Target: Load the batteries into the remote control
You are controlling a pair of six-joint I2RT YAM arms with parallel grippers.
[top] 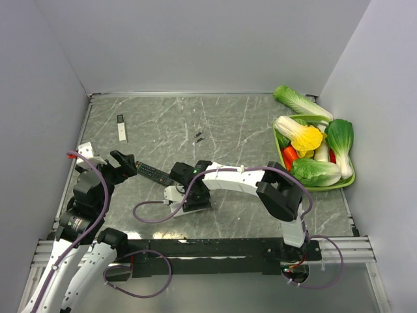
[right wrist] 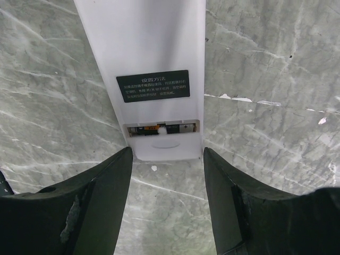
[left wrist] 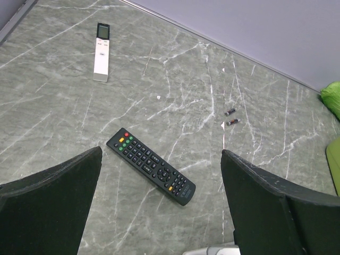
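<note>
A white remote control (right wrist: 151,42) lies back side up in the right wrist view, with a dark label above its battery slot. Part of two batteries (right wrist: 170,128) shows as a strip in that slot. Below the strip, the white battery cover (right wrist: 166,147) spans only part of the opening, its edge away from the slot's upper rim. My right gripper has a finger at each side of the cover and appears shut on it. Over the left of the table, my left gripper stands wide open and empty.
A black remote (left wrist: 151,166) lies under the left gripper. Farther back are another white remote (left wrist: 101,56) and two loose batteries (left wrist: 232,122). A green basket (top: 339,183) of vegetables fills the right side. Bare table lies at the back middle.
</note>
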